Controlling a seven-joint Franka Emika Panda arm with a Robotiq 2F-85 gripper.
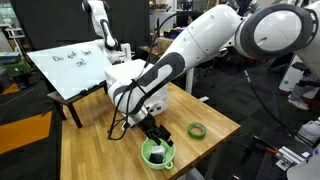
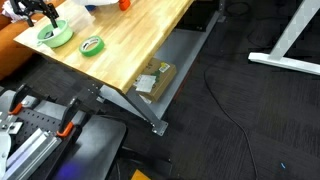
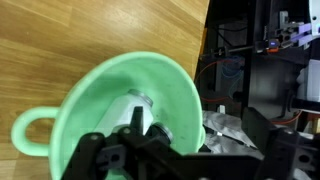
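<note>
A light green bowl with a looped handle stands near the front edge of the wooden table. Inside it lie a white object and a dark one, side by side in the wrist view. My gripper is open just above the bowl's far rim. Its dark fingers show at the bottom and right of the wrist view, with nothing held between them. The lower part of the bowl is cut off by the frame and the fingers there.
A roll of green tape lies right of the bowl, also near the table's edge in exterior view 2. A cardboard box sits on the shelf below. Wood left of the bowl is bare.
</note>
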